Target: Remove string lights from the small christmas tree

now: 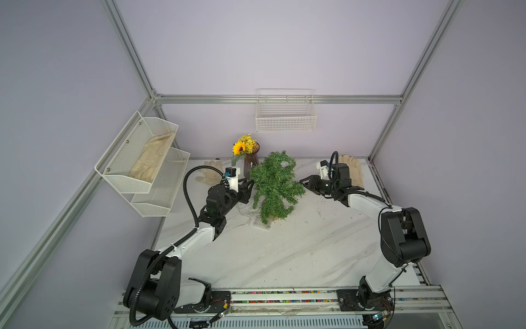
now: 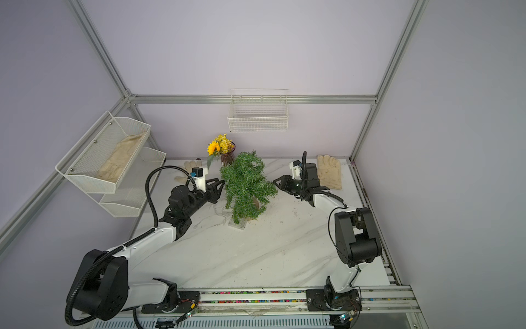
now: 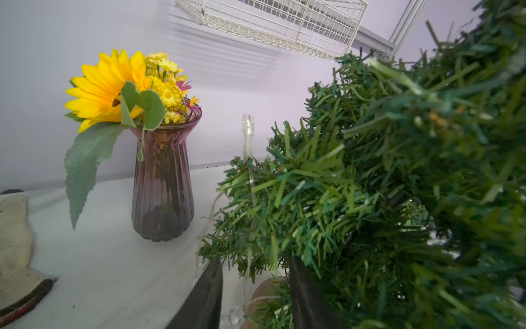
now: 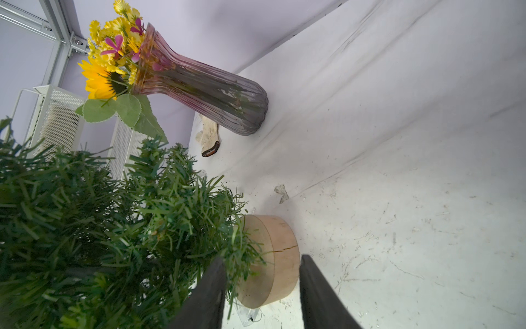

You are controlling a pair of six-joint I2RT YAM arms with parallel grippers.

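The small tree (image 1: 276, 183) stands mid-table on a wooden base (image 4: 276, 257). In the left wrist view a clear plastic connector (image 3: 247, 131) of the light string pokes up beside the left branches, with clear wire (image 3: 212, 211) hanging beneath. My left gripper is open at the tree's left, low among the branch tips and wire, holding nothing clearly visible. My right gripper is open at the tree's right, a branch tip and the base seen between and beyond its fingers. How much string sits within the foliage is hidden.
A vase of flowers (image 3: 161, 186) stands behind left of the tree. Gloves (image 2: 328, 171) lie at back right and back left. A two-tier wire shelf (image 1: 134, 186) hangs on the left wall, a basket (image 1: 285, 123) on the back wall. The front table is clear.
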